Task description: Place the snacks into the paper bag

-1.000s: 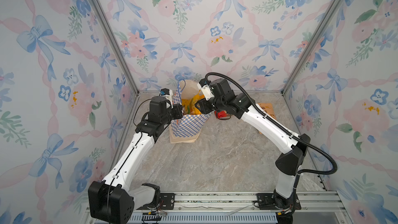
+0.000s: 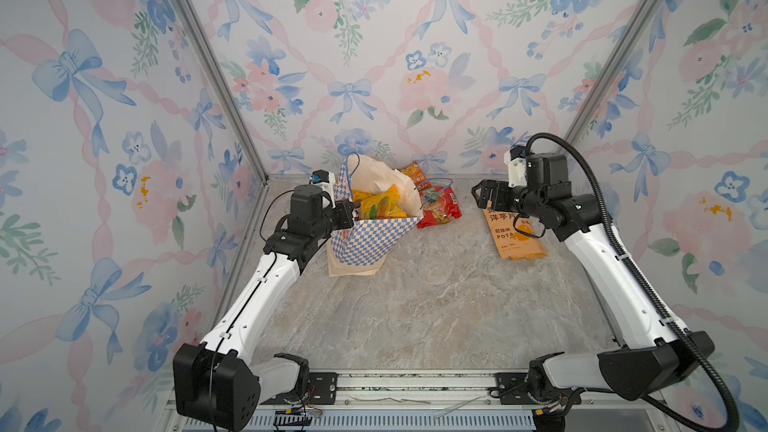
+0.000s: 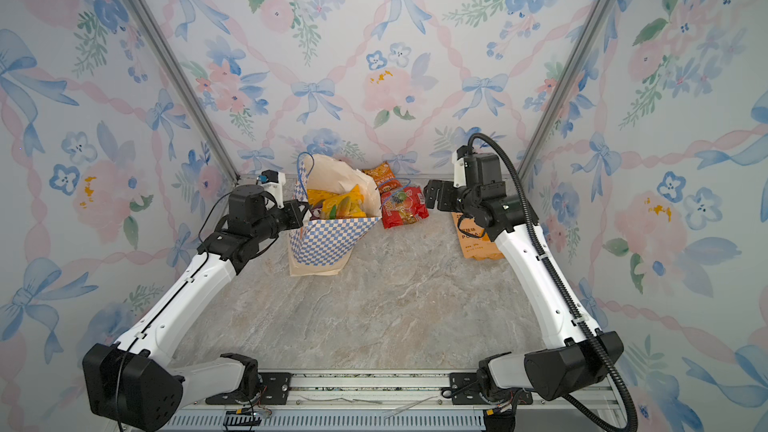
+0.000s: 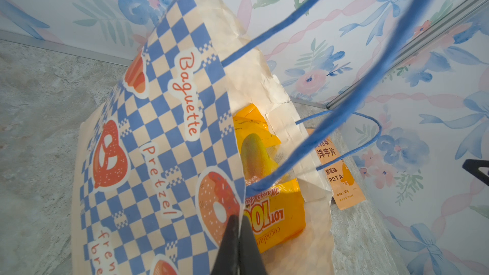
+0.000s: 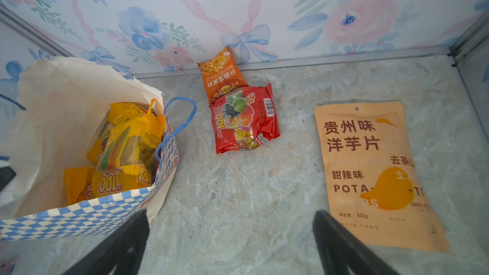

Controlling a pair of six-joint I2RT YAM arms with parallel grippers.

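The checked paper bag (image 2: 361,244) stands open at left with yellow snack packs (image 5: 122,147) inside. A red snack pack (image 5: 244,117) and an orange pack (image 5: 222,73) lie to its right, at the back wall. A big tan potato-chip pack (image 5: 379,173) lies farther right. My left gripper (image 2: 349,214) is at the bag's left side; in the left wrist view its dark fingertips are shut against the checked paper, and whether paper is between them is unclear. My right gripper (image 2: 483,194) is open above the table near the chip pack, holding nothing.
Floral walls enclose the back and sides. The front middle of the table (image 2: 424,304) is bare. Blue cord handles (image 4: 285,20) rise from the bag's rim.
My right arm has swung right, away from the bag to over the chip pack, uncovering the red and orange packs. The left arm has barely moved.
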